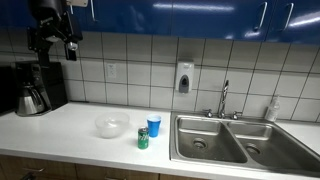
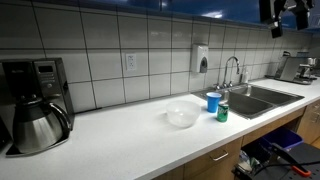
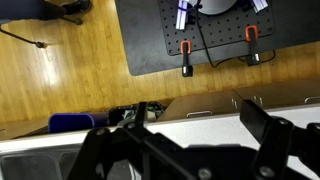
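Note:
In the wrist view my gripper is open, its dark fingers wide apart with no object between them. The arm [image 1: 52,28] hangs high at the upper left of exterior view 1, well above the counter. A pale bowl [image 1: 112,125] sits on the white counter. To its right are a green can [image 1: 142,139] and, just behind the can, a blue cup [image 1: 153,126]. Exterior view 2 shows the same bowl [image 2: 183,111], can [image 2: 222,113] and cup [image 2: 213,102], all apart from the gripper.
A double steel sink [image 1: 240,141] with a faucet [image 1: 222,99] fills the counter's right side. At the left end stands a coffee maker [image 2: 37,105]. Blue cabinets [image 1: 180,18] hang above. A wall dispenser [image 1: 184,77] is behind the sink. The counter's left part is otherwise clear.

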